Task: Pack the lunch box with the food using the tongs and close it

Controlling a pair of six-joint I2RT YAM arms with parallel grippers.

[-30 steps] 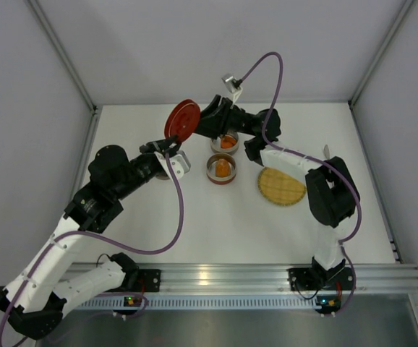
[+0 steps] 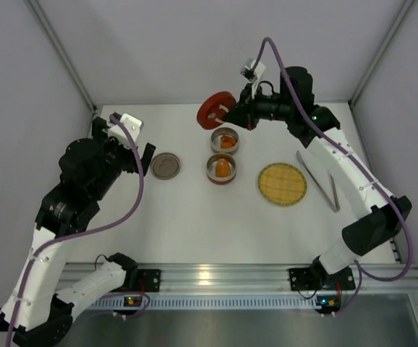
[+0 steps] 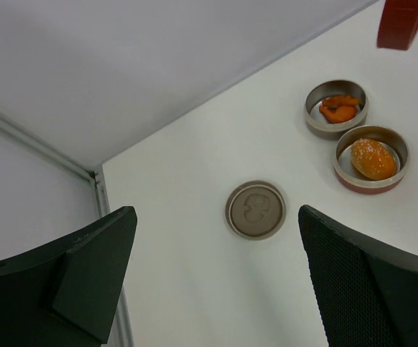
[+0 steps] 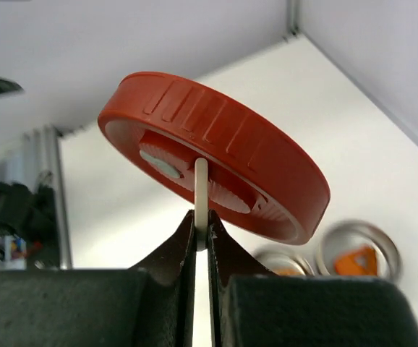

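My right gripper is shut on the upright pale handle of a red round lid. In the top view that lid hangs tilted in the air by the back bowl. Orange food pieces lie in the back bowl, and a bun sits in the front bowl; neither bowl is covered. A grey-brown round disc with a raised mark lies flat on the table, left of the bowls. My left gripper stands open at the table's left, nothing between its fingers.
A round yellow mat lies right of the bowls. To its right is a long, thin V-shaped metal utensil, partly under the right arm. The table's front middle is bare. Grey walls close off the back and sides.
The red lid was beside the left gripper; it has moved right and slightly up with the right gripper. The left gripper has drawn back left and its fingers have spread apart.
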